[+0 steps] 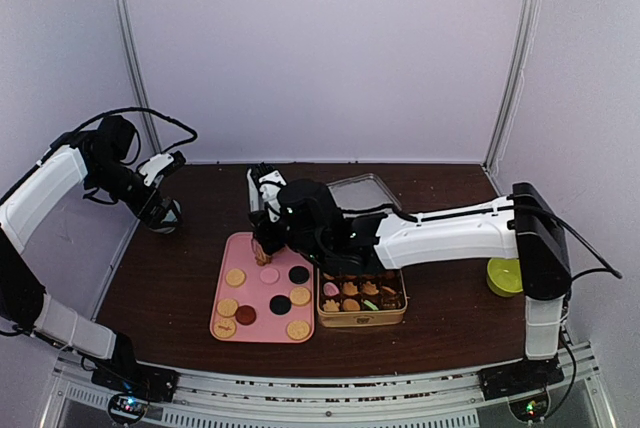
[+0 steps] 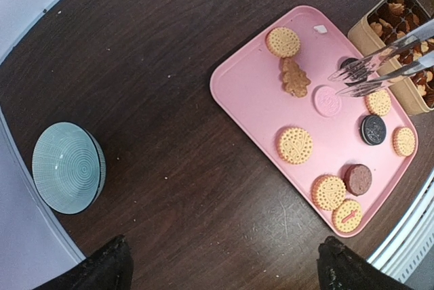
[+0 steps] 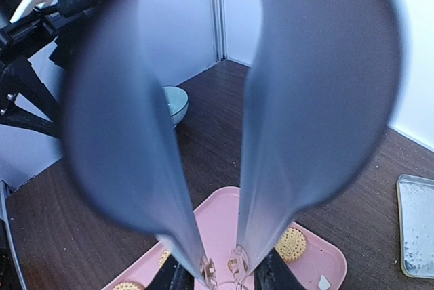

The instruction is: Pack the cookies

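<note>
On the pink tray (image 1: 219, 318) lie round beige, dark, brown and pink cookies; a leaf-shaped brown cookie (image 2: 296, 77) sits beside the pink cookie (image 2: 327, 101). A tan box (image 1: 362, 317) of packed cookies stands right of the tray. My right gripper hangs over the tray near the leaf cookie, its metal tips apart, with no cookie clearly between them. My left gripper is held high at the left, open, with nothing between its fingers.
A pale blue bowl (image 2: 68, 167) stands at the left, a metal tray (image 3: 416, 222) at the back right and a yellow-green bowl (image 1: 504, 278) at the right. The table left of the pink tray is clear but for the pale blue bowl.
</note>
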